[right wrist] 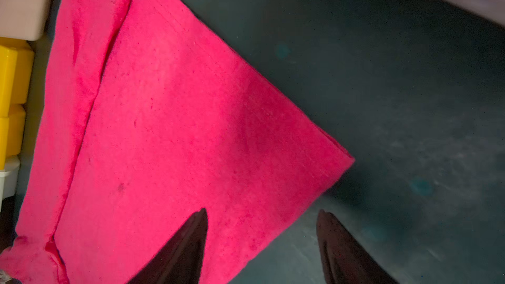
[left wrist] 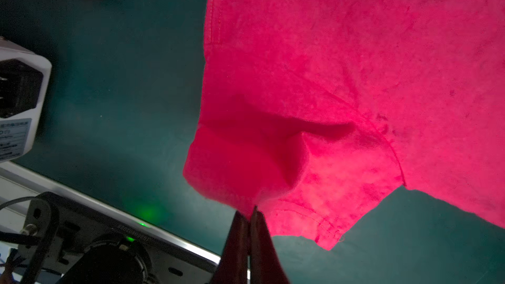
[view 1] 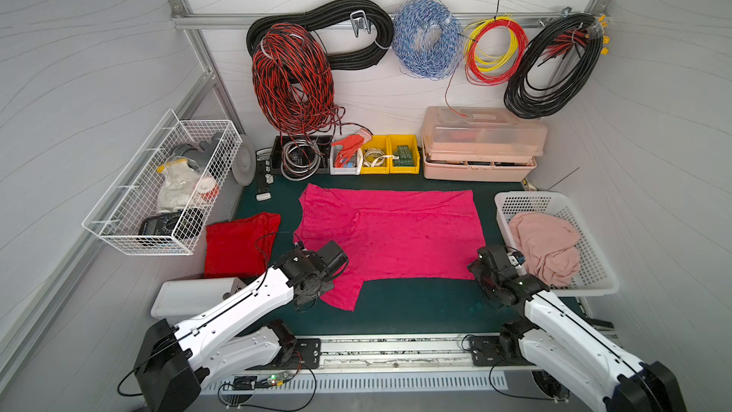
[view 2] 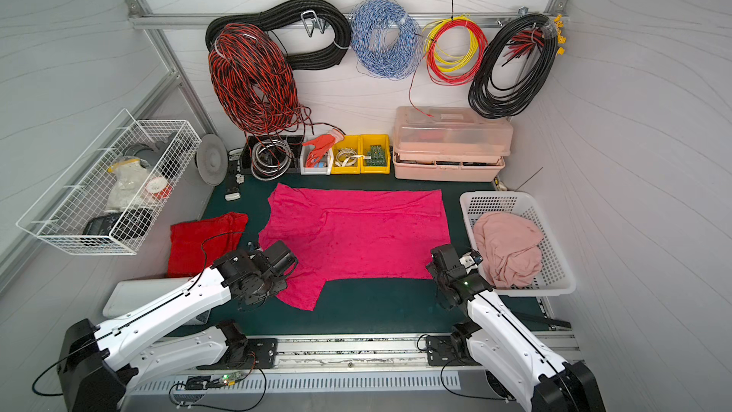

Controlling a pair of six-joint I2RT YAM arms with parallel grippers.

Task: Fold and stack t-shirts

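Note:
A bright pink T-shirt [view 1: 419,232] lies folded over on the dark green table, one sleeve [left wrist: 315,194] pointing toward the front edge. In the left wrist view my left gripper is shut with the sleeve's edge pinched at its tips, and the cloth rises in a soft fold toward them. My right gripper stands over the shirt's front right corner [right wrist: 344,160], its fingers apart and nothing between them. A red folded cloth [view 1: 240,245] rests at the table's left.
A white basket [view 1: 606,267] with a crumpled pale pink cloth [view 1: 545,244] stands on the right. Yellow bins [view 1: 404,154] and a pink toolbox [view 1: 484,141] line the back. A white box [view 1: 190,297] sits front left. Bare table shows in front of the shirt.

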